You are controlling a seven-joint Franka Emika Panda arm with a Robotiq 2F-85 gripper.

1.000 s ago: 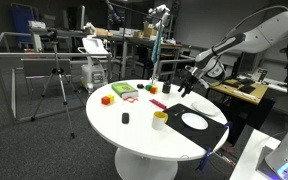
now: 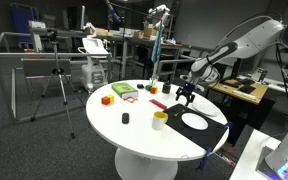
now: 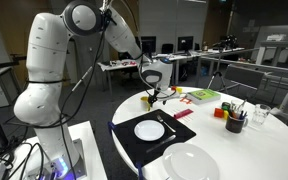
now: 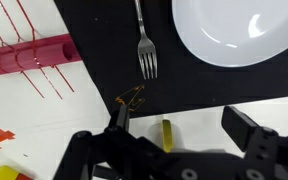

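My gripper is open, its two dark fingers far apart at the bottom of the wrist view. A narrow yellow thing (image 4: 167, 136) shows between them; what it is, I cannot tell. Beyond the fingers lies a silver fork (image 4: 146, 50) on a black mat (image 4: 94, 35). A white plate (image 4: 239, 25) rests on the same mat, right of the fork. In exterior view 1 the gripper (image 2: 185, 98) hangs by the mat's far edge, behind the plate (image 2: 194, 121). Its exact height above the table is unclear.
A red cylinder (image 4: 29, 57) lies beside the mat. A yellow mug (image 2: 159, 121) stands at the mat's left side. A larger white plate (image 3: 191, 162) and a dark cup with utensils (image 3: 235, 121) are also on the table. White tabletop (image 2: 134, 148) is bare in front.
Over the last second my gripper has come down and slightly left in exterior view 1, closer to the table. The objects on the table look unmoved.
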